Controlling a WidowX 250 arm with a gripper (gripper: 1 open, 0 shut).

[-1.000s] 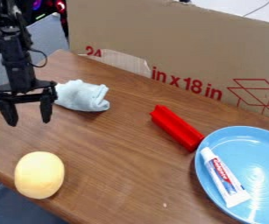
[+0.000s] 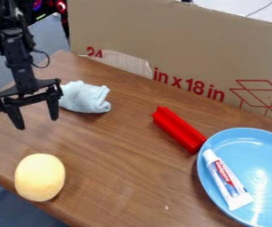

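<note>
My black gripper hangs over the left side of the wooden table, open, with nothing between its fingers. Just right of it lies a crumpled pale blue-white cloth. A red cylindrical object lies at the centre right. A pale yellow round object sits at the front left. A blue plate at the right holds a white tube, which looks like toothpaste.
A large cardboard panel stands along the back of the table. The middle and front middle of the table are clear. The table's edge runs at the lower left.
My gripper has shifted slightly to the right and turned a little. The objects on the table have not moved.
</note>
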